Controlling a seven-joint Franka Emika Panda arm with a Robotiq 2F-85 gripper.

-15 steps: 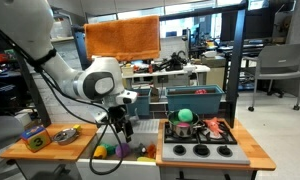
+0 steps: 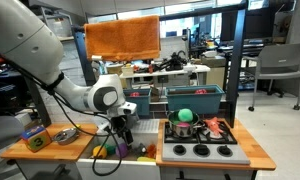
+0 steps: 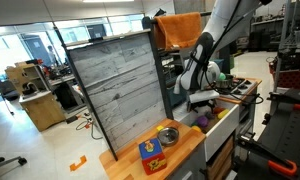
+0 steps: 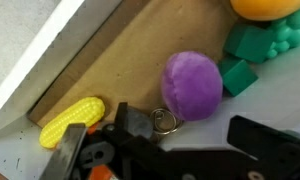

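Over the sink compartment, my gripper points down with its black fingers spread wide and nothing held between them. Just beyond the fingertips in the wrist view lies a purple rounded object (image 4: 192, 86), apart from both fingers. Beside it are green block-like pieces (image 4: 248, 45) and an orange round object (image 4: 268, 7). A yellow corn-like toy (image 4: 80, 118) lies by the left finger. Between the fingers a small coiled metal wire (image 4: 165, 122) shows on the floor. In exterior view 1 the arm (image 2: 110, 98) partly hides the compartment.
To the right stands a toy stove (image 2: 202, 150) carrying a pot (image 2: 184, 120) with a green item above it. A metal bowl (image 3: 168, 136) and a red-and-blue box (image 3: 152, 156) sit on the counter's other side. Light walls (image 4: 50, 60) bound the compartment; blue baskets (image 2: 195, 98) stand behind.
Over the last second the arm has lowered and reached farther into the compartment. The toys and counter items look unmoved.
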